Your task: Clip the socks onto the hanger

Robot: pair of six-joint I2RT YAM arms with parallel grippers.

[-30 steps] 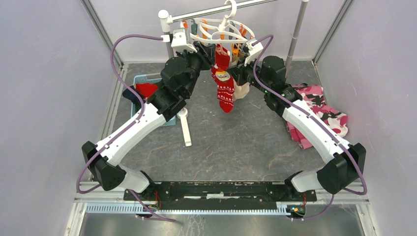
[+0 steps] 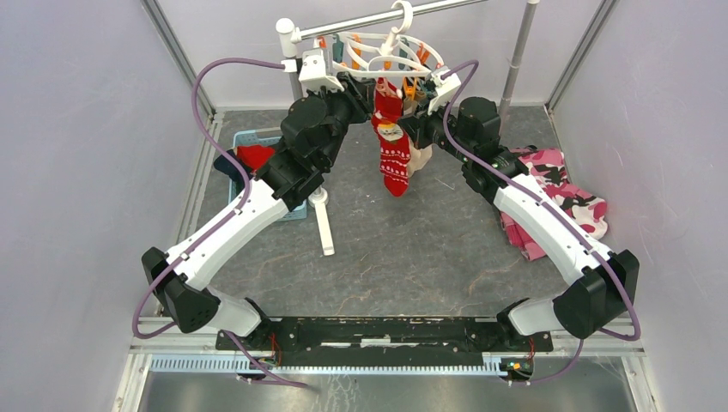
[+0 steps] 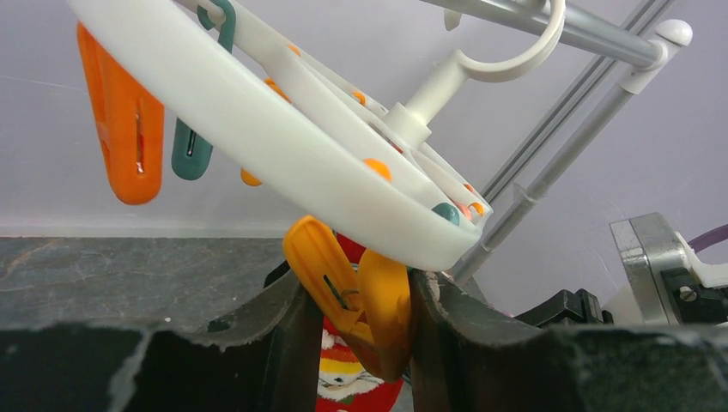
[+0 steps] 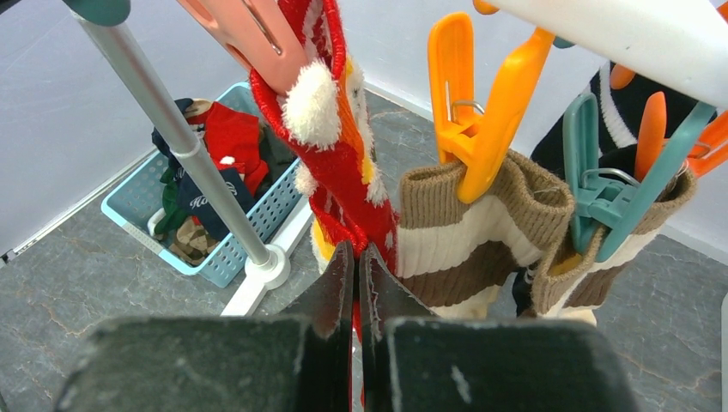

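In the left wrist view my left gripper is shut on a yellow-orange clip (image 3: 330,266) under the white hanger rim (image 3: 343,184). Part of the red patterned sock (image 3: 378,396) shows behind and below that clip. From the top, the sock (image 2: 395,154) hangs toe down between both arms. A pink clip (image 4: 268,53) sits at its upper edge in the right wrist view. My right gripper is shut, its tips right against the red sock (image 4: 335,180); whether cloth is pinched there is unclear. Beside it, a brown-and-white striped sock (image 4: 464,245) hangs from an orange clip (image 4: 468,129).
A teal clip (image 4: 601,193) holds more striped fabric at the right. Behind a metal pole (image 4: 185,137) stands a blue basket (image 4: 120,219) with clothes. Pink patterned cloth (image 2: 554,193) lies on the floor at right. The floor's middle is open.
The red sock has swayed slightly right. Both arms stay nearly in place.
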